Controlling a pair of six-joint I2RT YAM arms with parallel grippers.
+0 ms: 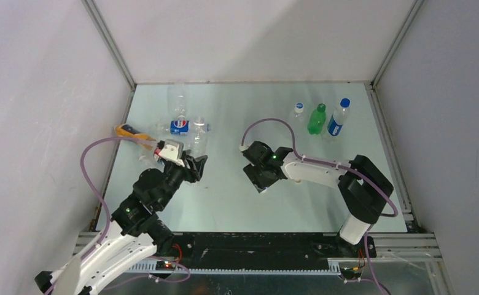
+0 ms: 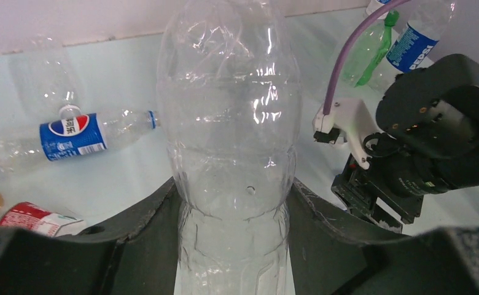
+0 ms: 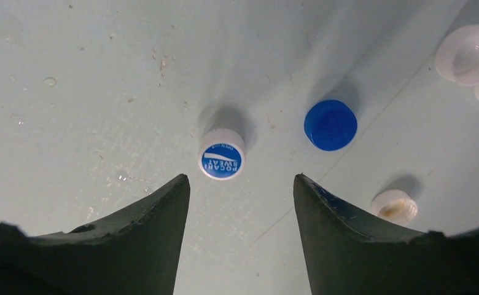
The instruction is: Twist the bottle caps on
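Observation:
My left gripper (image 1: 194,166) is shut on a clear uncapped-looking bottle (image 2: 231,123), which fills the middle of the left wrist view; its top is out of clear sight. My right gripper is part open above the table, nothing between its fingers, just above a white cap with a blue Pocari Sweat label (image 3: 221,157). A blue cap (image 3: 330,125) lies to its right, with a white cap (image 3: 394,206) and pale pink caps (image 3: 464,54) farther right.
A Pepsi bottle (image 1: 179,128), an orange bottle (image 1: 129,133) and other bottles lie at left. A green bottle (image 1: 317,120) and capped water bottles (image 1: 337,120) stand at back right. The back middle is clear.

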